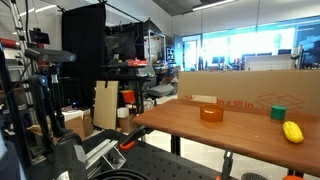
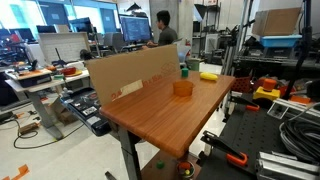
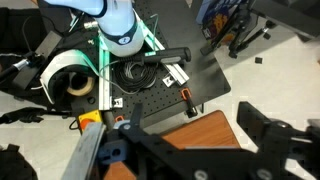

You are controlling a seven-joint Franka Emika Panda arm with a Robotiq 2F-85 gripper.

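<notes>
An orange bowl (image 1: 211,113) rests on the wooden table (image 1: 180,122), and in exterior view 2 the same bowl (image 2: 183,88) sits near the table's middle. A green cup (image 1: 278,112) stands near the cardboard panel. Towards the table's right end in exterior view 1 lies a yellow rounded object (image 1: 292,132), seen at the far end in exterior view 2. In the wrist view my gripper is open, its dark fingers spread wide, with nothing held between them. A corner of brown tabletop (image 3: 205,132) shows below; no table object appears there. Neither exterior view shows the gripper clearly.
A cardboard panel (image 2: 140,75) stands along one long side of the table. Beside the table is a black base platform (image 3: 150,95) carrying coiled cable (image 3: 135,75) and a clamp with an orange handle (image 3: 186,95). Much of the tabletop is bare. A person (image 2: 165,32) is in the background.
</notes>
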